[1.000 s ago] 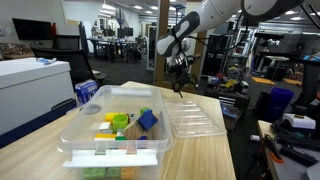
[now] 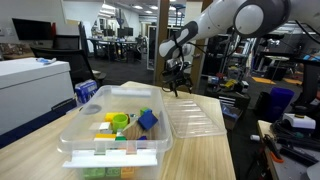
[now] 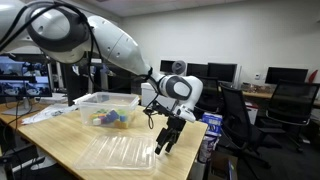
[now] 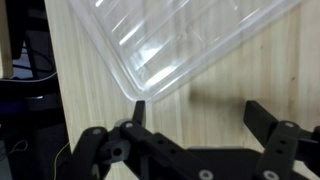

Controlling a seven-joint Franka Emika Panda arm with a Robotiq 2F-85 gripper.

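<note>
My gripper (image 2: 178, 91) stands over the far end of the table, close to a corner of a flat clear plastic lid (image 2: 195, 118). In the wrist view the gripper is open, with bare wood showing between its fingers and the lid's edge (image 4: 130, 80) just beyond the left fingertip. From the other side, the gripper (image 3: 170, 143) appears low beside the lid (image 3: 122, 155). A clear bin (image 2: 88, 128) holds several coloured blocks, among them a blue one (image 2: 148, 119).
A white box (image 2: 35, 92) and a small blue carton (image 2: 86, 91) stand along the table's left side. Bare tabletop (image 2: 195, 158) lies in front of the lid. Office chairs (image 3: 270, 120) stand beyond the table.
Over the last second my gripper has shifted slightly left and down in exterior view 1. The lid and the bin have stayed where they were.
</note>
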